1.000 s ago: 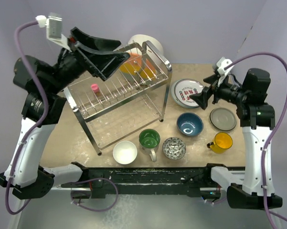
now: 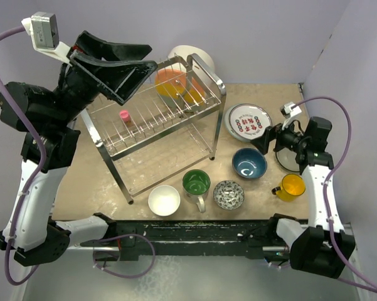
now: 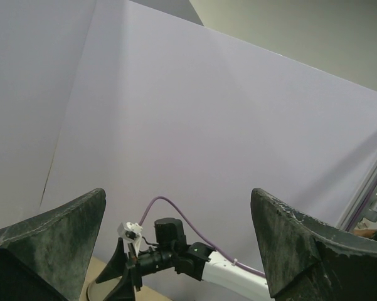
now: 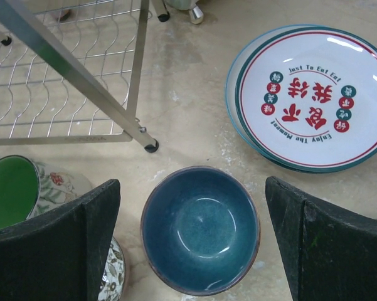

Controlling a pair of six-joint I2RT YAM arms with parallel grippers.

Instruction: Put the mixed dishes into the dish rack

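Note:
The metal dish rack (image 2: 160,141) stands at centre left. My left gripper (image 2: 144,70) is open and empty, high over the rack's far left part. The right gripper is open too; in its wrist view the blue bowl (image 4: 201,231) shows between and beyond its fingers, apart from them. Stacked plates (image 4: 320,97), the top one white with red lettering, lie behind that bowl. Along the front are a white bowl (image 2: 164,200), a green-lined mug (image 2: 196,182) and a patterned bowl (image 2: 229,195). The yellow mug (image 2: 290,187) stands at right, near a plate (image 2: 287,160) partly hidden by the right arm.
Orange and yellow dishes (image 2: 170,83) are at the rack's back end. A small pink item (image 2: 125,116) is on its left part. Behind the rack is a white rounded object (image 2: 191,53). Pale lavender walls (image 2: 357,94) border the table; bare tabletop lies left of the rack.
My right gripper moved mostly down, and slightly toward the back and right. The left gripper shifted left. The dishes stayed put.

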